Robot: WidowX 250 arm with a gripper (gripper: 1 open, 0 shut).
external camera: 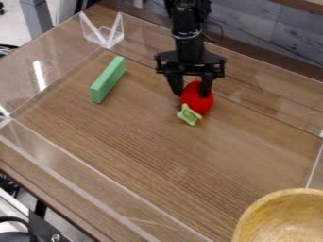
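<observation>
My dark gripper (190, 66) is down over a red rounded object (198, 98) near the upper middle, its fingers on either side of the object's upper half. Whether they touch it or how far apart they are is hard to tell. A small light-green piece (191, 114) lies against the red object's lower side. A long green block (109, 79) lies apart to the left.
A clear V-shaped plastic holder (104, 30) stands at the upper left. A large yellow bowl (284, 222) sits at the bottom right. The middle and lower wooden table (139, 170) is clear, with its edge at the left.
</observation>
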